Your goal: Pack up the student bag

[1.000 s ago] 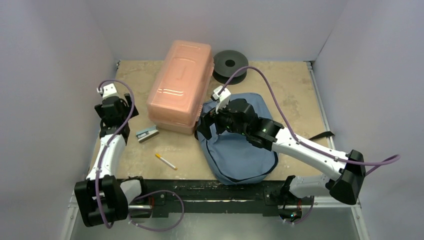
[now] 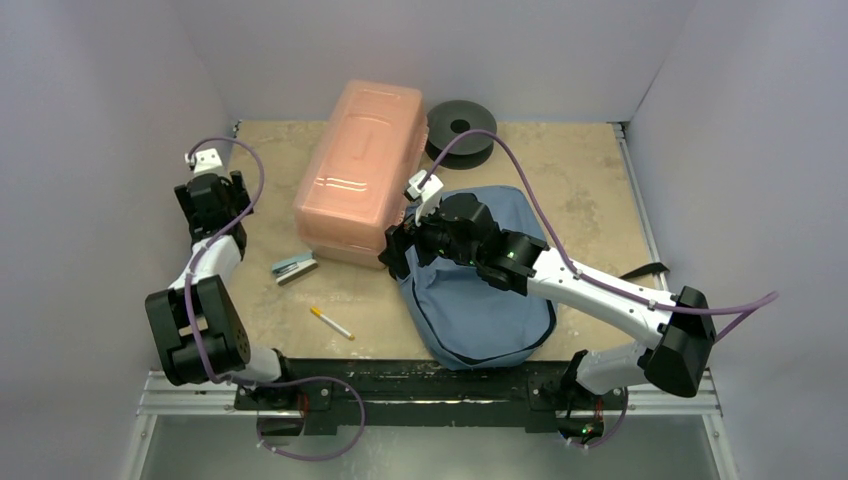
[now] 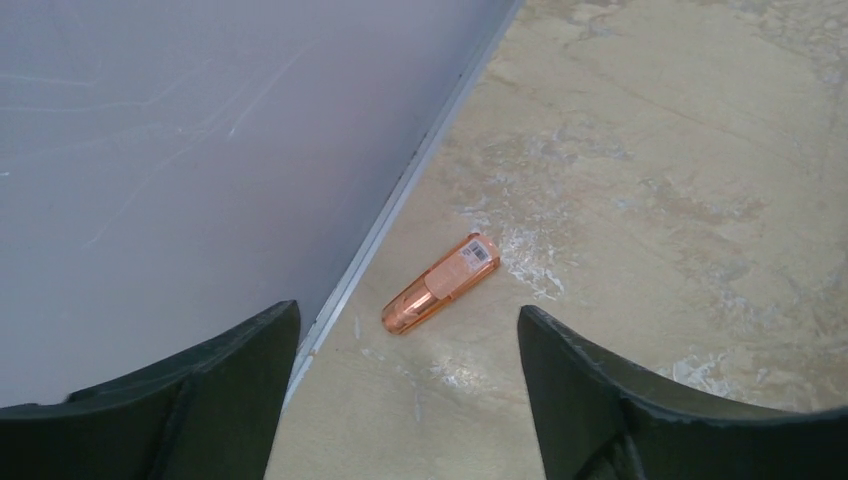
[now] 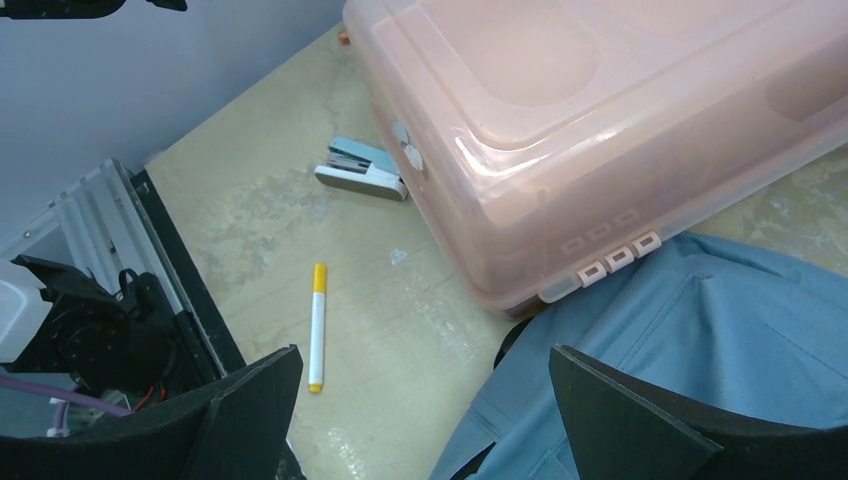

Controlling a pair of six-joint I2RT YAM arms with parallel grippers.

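An orange cylindrical item with a barcode label [image 3: 440,283] lies by the left wall, between the fingers of my open left gripper in that wrist view, below them on the table. From above, my left gripper [image 2: 215,190] is at the far left. My right gripper is open above the blue bag [image 2: 480,310]. A white-yellow marker [image 2: 331,322] and a blue-white stapler [image 2: 295,268] lie left of the bag. The pink translucent box [image 2: 358,170] sits behind them, lid closed.
A dark grey spool [image 2: 470,145] stands at the back, right of the box. Table [image 2: 590,180] space is clear at the right and around the marker. Walls border the left, back and right.
My left gripper has moved toward the back and left along the wall. My right gripper has shifted slightly left from a second ago. The objects have not moved.
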